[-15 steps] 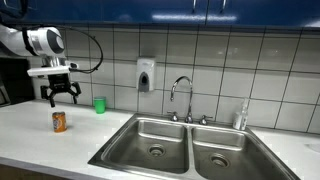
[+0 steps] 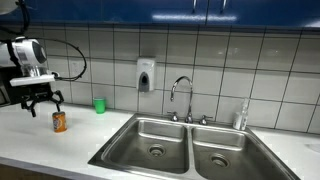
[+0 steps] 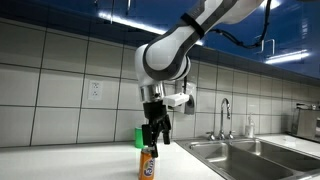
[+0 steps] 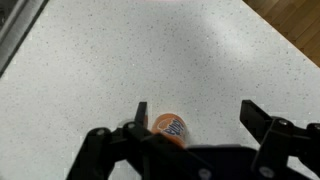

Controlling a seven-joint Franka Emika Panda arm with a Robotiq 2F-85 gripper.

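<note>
An orange can (image 2: 59, 121) stands upright on the white counter, to the left of the sink. My gripper (image 2: 44, 106) hangs pointing down just above and to the left of it in exterior view 1. From the other side, in exterior view 2, the same can (image 3: 147, 166) shows below the fingers (image 3: 149, 137). The wrist view shows my gripper open, its two dark fingertips far apart. The can's top (image 4: 170, 124) appears near the left finger there, its lower part covered by the gripper body. Nothing is held.
A green cup (image 2: 99, 105) stands farther back near the tiled wall. The double steel sink (image 2: 122, 143) with its faucet (image 2: 176, 97) lies to the right. A bottle (image 2: 241, 116) stands behind the sink. Counter in front of the can is clear.
Over the last second my gripper has moved left and somewhat lower. The can and the green cup have stayed in place.
</note>
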